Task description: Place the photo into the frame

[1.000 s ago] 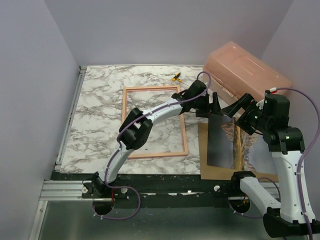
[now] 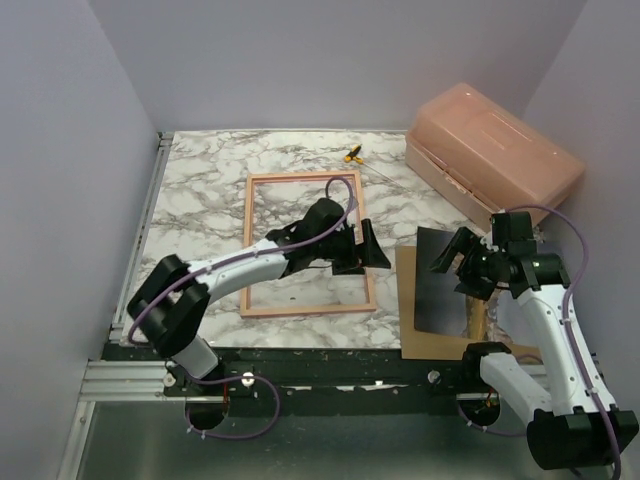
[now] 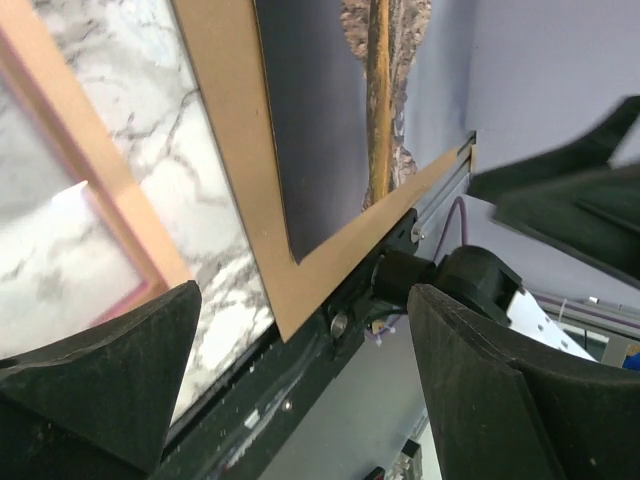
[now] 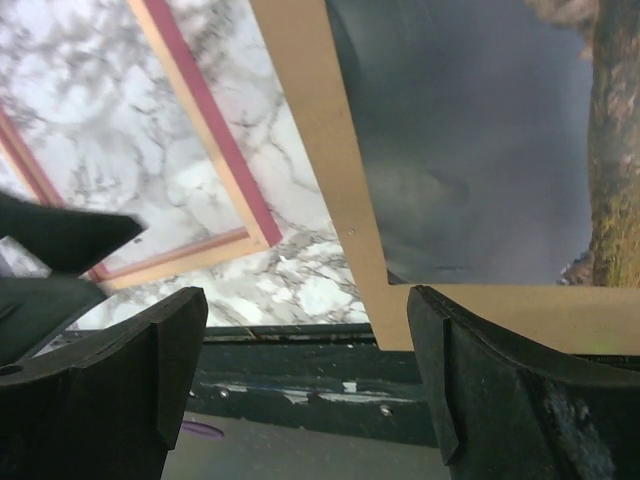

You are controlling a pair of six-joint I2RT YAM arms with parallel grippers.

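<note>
The wooden frame lies empty on the marble surface. Right of it is a brown board bearing a dark glossy sheet and patterned material, which looks like photos. My left gripper stands open over the frame's right side, nothing between its fingers. My right gripper hangs over the dark sheet with its fingers apart and nothing visible between them. In the right wrist view the board's edge runs beside the frame's rail.
A pink lidded box sits at the back right. A small yellow-handled tool lies behind the frame. The back left of the marble is clear. Grey walls bound both sides, and a dark rail runs along the front.
My left gripper has moved left and toward the front, away from the board. My right gripper has moved slightly left and toward the front, lower over the dark sheet.
</note>
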